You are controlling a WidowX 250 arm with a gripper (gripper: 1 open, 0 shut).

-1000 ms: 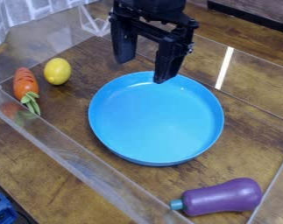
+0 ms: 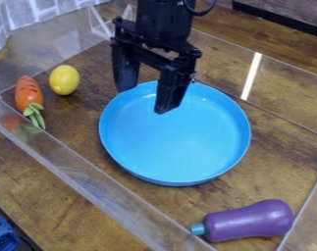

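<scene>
My black gripper (image 2: 149, 80) hangs over the back part of a blue plate (image 2: 174, 142), its fingers spread apart and open, with nothing visible between them. The plate looks empty. A yellow lemon-like object (image 2: 64, 79) lies at the upper left, beside an orange toy carrot (image 2: 29, 96). A purple eggplant-like toy (image 2: 247, 221) lies at the lower right, apart from the plate.
The wooden tray floor (image 2: 82, 186) is clear around the lower left. Clear plastic walls cross the lower left and right edges of the view, with the carrot close to the left wall.
My gripper has moved down in the view, lower over the back of the plate. The toys and plate have not moved.
</scene>
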